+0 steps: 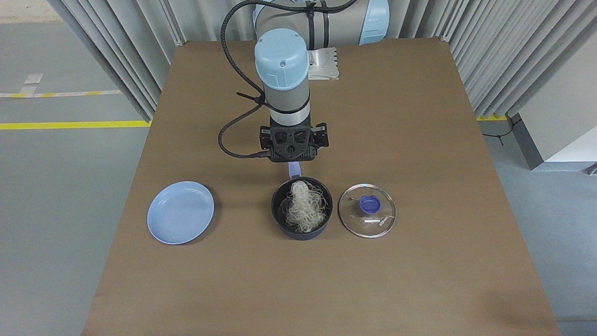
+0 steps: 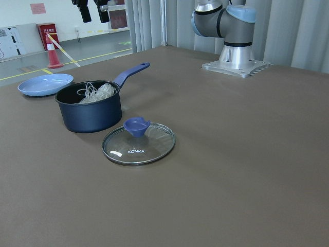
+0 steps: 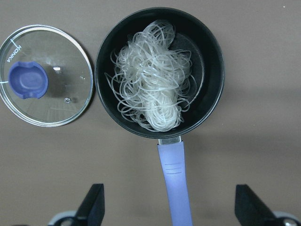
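Observation:
A dark saucepan (image 1: 282, 215) with a periwinkle handle (image 3: 173, 181) holds a heap of pale noodles (image 3: 150, 80). Its glass lid (image 1: 366, 224) with a blue knob (image 2: 135, 125) lies flat on the table beside it. A light blue plate (image 1: 180, 213) sits apart on the other side of the pan. My gripper (image 2: 92, 14) hangs in the air above the pan's handle end, open and empty, its two fingers at the bottom corners of the wrist view, either side of the handle's line.
The brown table (image 1: 419, 280) is otherwise clear, with free room in front and to the sides. The arm's metal base (image 2: 236, 66) stands at the back, near grey curtains.

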